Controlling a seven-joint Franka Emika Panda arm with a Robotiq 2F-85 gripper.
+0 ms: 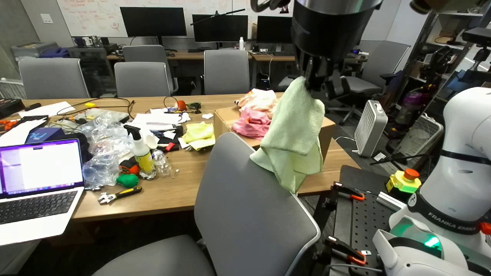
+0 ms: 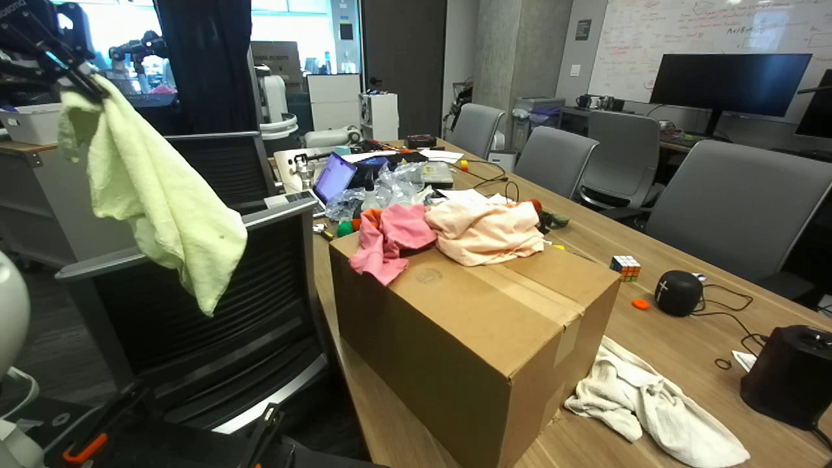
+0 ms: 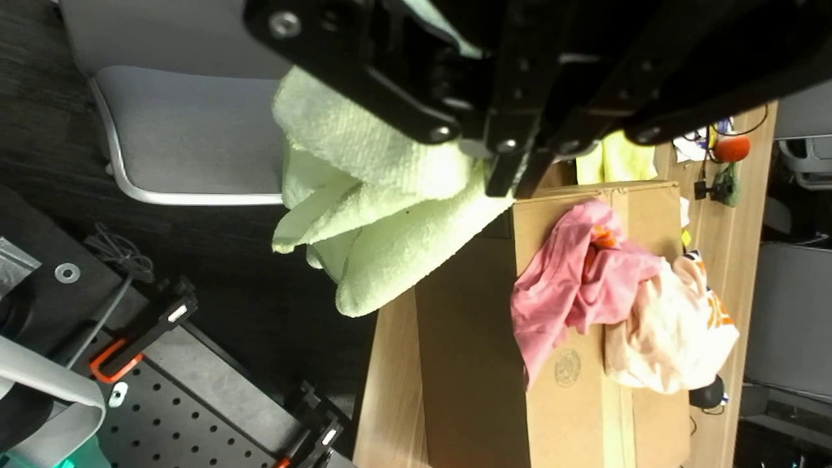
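Observation:
My gripper is shut on a pale green cloth (image 1: 294,124), pinched near its top. In exterior view 2 the cloth (image 2: 156,187) hangs down in a long fold from the fingertips, in front of the near chair's back. The near grey chair (image 1: 248,202) stands with its backrest just under and behind the cloth in exterior view 1. Whether the cloth's lower part touches the backrest I cannot tell. From the wrist, the cloth (image 3: 405,242) bunches to the left of the fingers, over the gap between chair and table.
A cardboard box (image 2: 437,312) on the table carries a pink cloth (image 2: 398,230) and a peach cloth (image 2: 483,226). A white cloth (image 2: 647,405) lies beside it. Clutter, a spray bottle (image 1: 142,154) and a laptop (image 1: 41,179) fill the table's left side.

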